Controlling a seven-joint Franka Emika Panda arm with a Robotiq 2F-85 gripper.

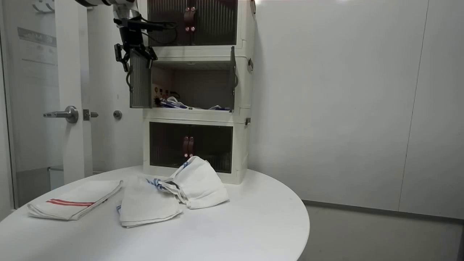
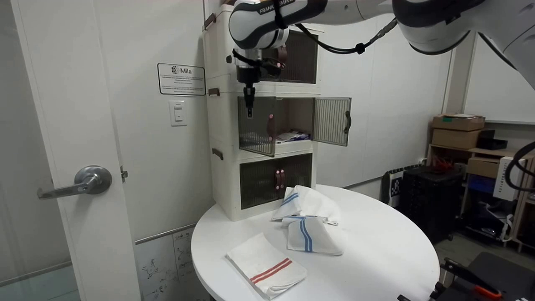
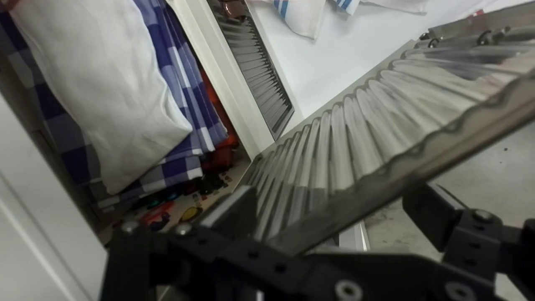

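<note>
The middle section of the cabinet has both ribbed doors swung outward. My gripper is at the top of the left door, its fingers apart on either side of that panel. In the wrist view the door's top edge runs between the two fingers, with space showing beside it, so the fingers look open. The right door stands wide. Inside the section lie a white cloth and blue-and-white checked cloth.
On the round white table lie a red-striped towel, a folded towel and a rumpled blue-striped towel. The lower cabinet doors and upper doors are closed. The table's right side is clear.
</note>
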